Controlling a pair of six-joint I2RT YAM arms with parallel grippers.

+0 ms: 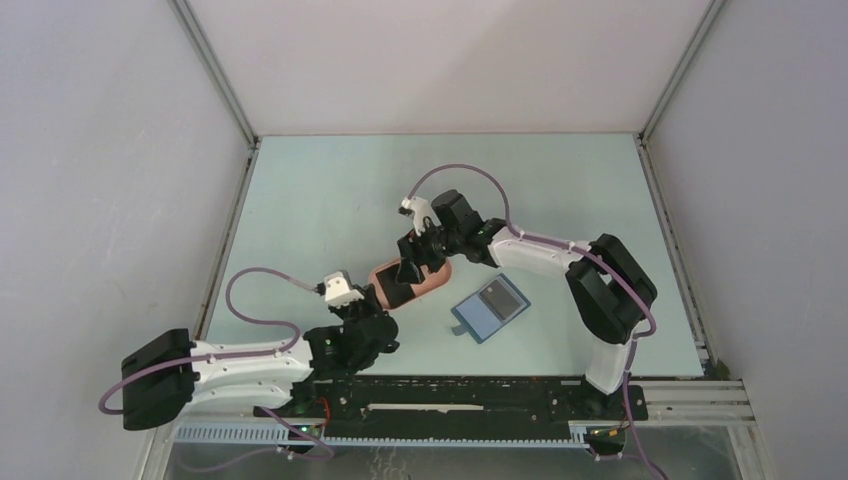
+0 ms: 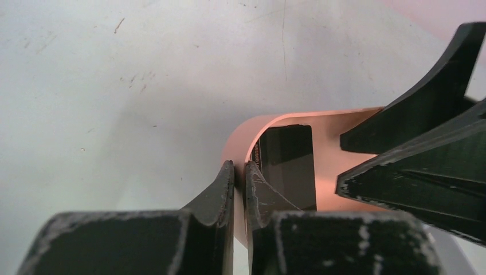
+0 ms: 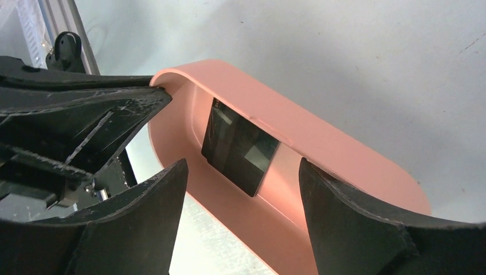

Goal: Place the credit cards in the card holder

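Observation:
A salmon-pink tray [image 1: 435, 283] holds a dark card lying inside it, seen also as a dark card [image 2: 286, 160] in the left wrist view. My left gripper is shut on the tray's curved end wall. My right gripper hangs part open over the tray, its fingers either side of the dark card, nothing visibly held. The blue-grey card holder [image 1: 480, 315] lies on the table to the right of the tray, with a grey panel on it.
The table [image 1: 320, 200] is clear at the back and sides. Both arms crowd close together around the tray near the middle front.

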